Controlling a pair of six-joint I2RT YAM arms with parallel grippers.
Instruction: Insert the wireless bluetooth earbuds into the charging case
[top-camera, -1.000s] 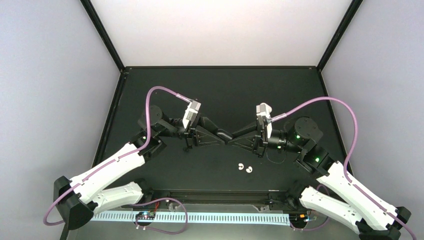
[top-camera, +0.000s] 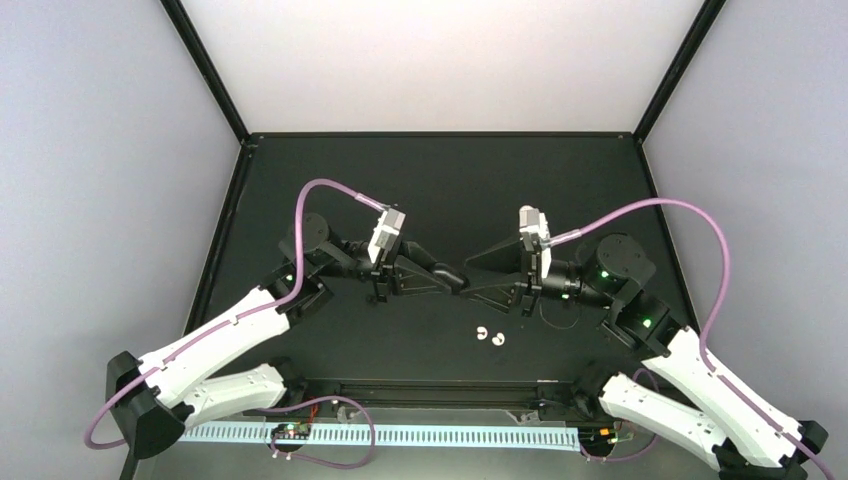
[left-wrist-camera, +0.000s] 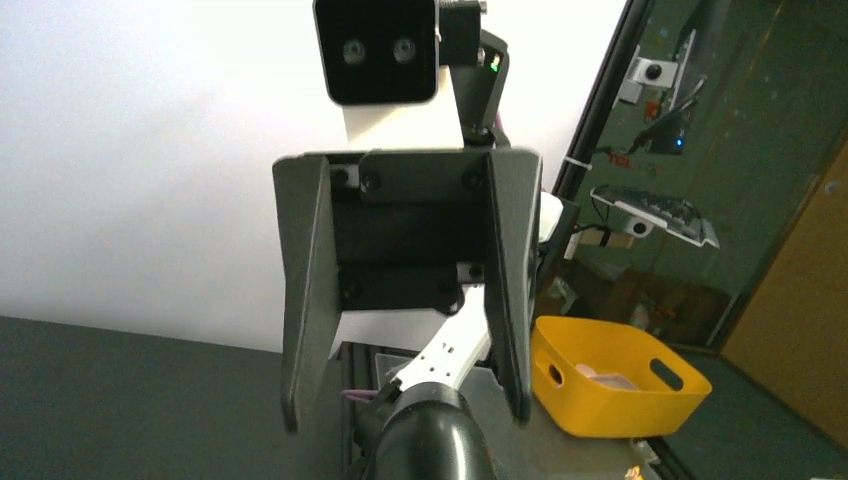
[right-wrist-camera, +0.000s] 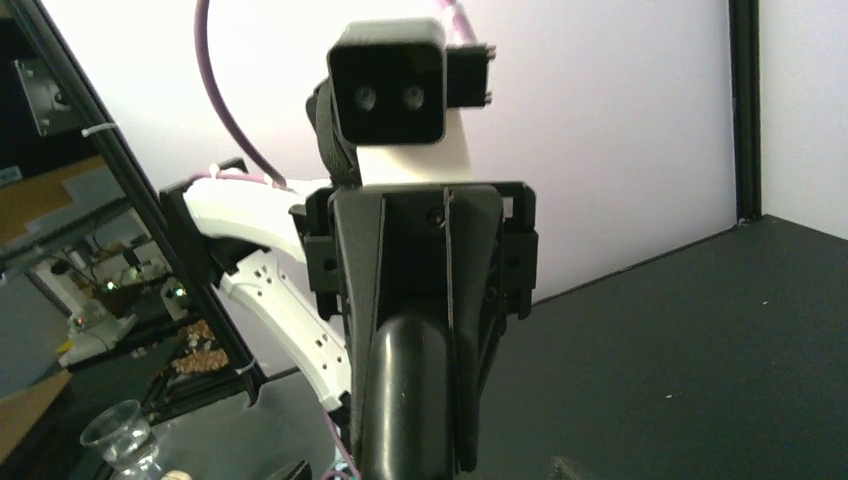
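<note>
A glossy, rounded black charging case (top-camera: 448, 273) hangs above the mat between the two arms. My left gripper (top-camera: 446, 280) is shut on it; seen head-on in the right wrist view, the left fingers (right-wrist-camera: 465, 320) flank the case (right-wrist-camera: 408, 400). Facing it, my right gripper (top-camera: 467, 277) stands open around the case's near end, and the left wrist view shows wide gaps between its fingers and the case (left-wrist-camera: 432, 430). Two small white earbuds (top-camera: 482, 333) (top-camera: 498, 339) lie on the mat in front of the grippers. Whether the lid is raised cannot be told.
The black mat (top-camera: 430, 170) is clear behind the arms and around the earbuds. A yellow basket (left-wrist-camera: 610, 400) and a clear glass (right-wrist-camera: 120, 437) stand off the mat. Pink cables loop above both arms.
My right gripper, shut at the case's right end before, has opened and shifted slightly right. The left gripper and the case are almost where they were; the earbuds have not moved.
</note>
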